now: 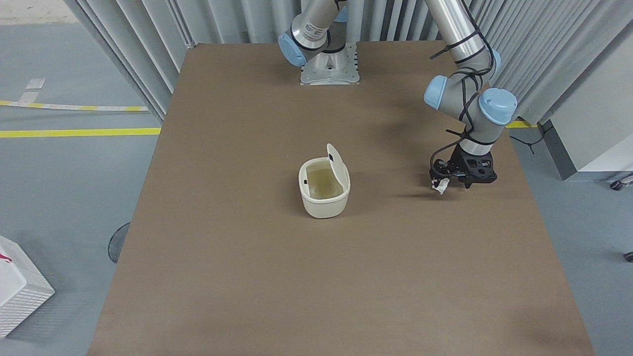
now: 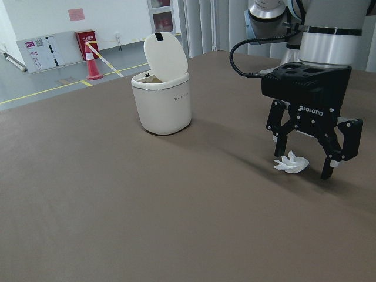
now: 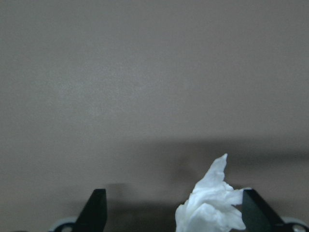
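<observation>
A crumpled white tissue (image 1: 440, 185) lies on the brown table, seen also in the left view (image 2: 291, 164) and, close up, in the wrist view (image 3: 208, 208). My black gripper (image 2: 302, 164) is open, low over the table, its fingertips on either side of the tissue with a gap around it. In the front view the gripper partly covers the tissue. A small white bin (image 1: 323, 201) with its lid raised stands left of the gripper, near the middle of the table; its inside looks empty from above.
The table (image 1: 332, 279) is bare around the bin and toward the front. The arm's base plate (image 1: 329, 77) sits at the back edge. Floor lies beyond both side edges, with a cone (image 2: 93, 67) farther off in the left view.
</observation>
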